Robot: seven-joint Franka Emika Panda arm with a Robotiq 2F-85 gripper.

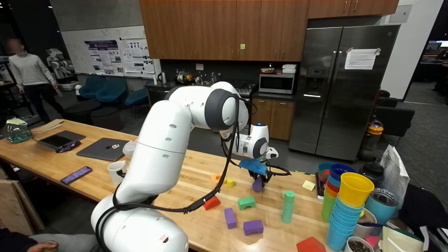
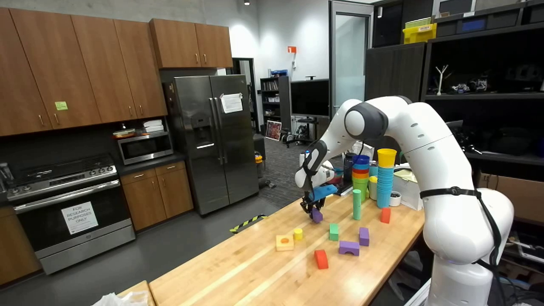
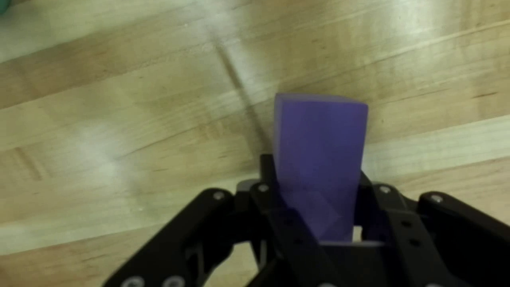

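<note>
A purple block [image 3: 321,158] is clamped between the black fingers of my gripper, its long side running away from the palm in the wrist view. In exterior view 1 the gripper [image 1: 261,178] points down at the far side of the table, and the purple block [image 1: 257,184] shows below it. Exterior view 2 shows the same block [image 2: 316,215] tilted under the gripper [image 2: 312,206], close to the table's far edge. Whether the block touches the tabletop, I cannot tell.
Around it stand a green cylinder [image 1: 288,206], a green arch [image 1: 246,203], two more purple blocks [image 1: 253,227], a red block [image 1: 211,203] and a yellow cylinder [image 1: 230,182]. Stacked cups [image 1: 344,210] crowd the right end. Open tabletop lies left in exterior view 2.
</note>
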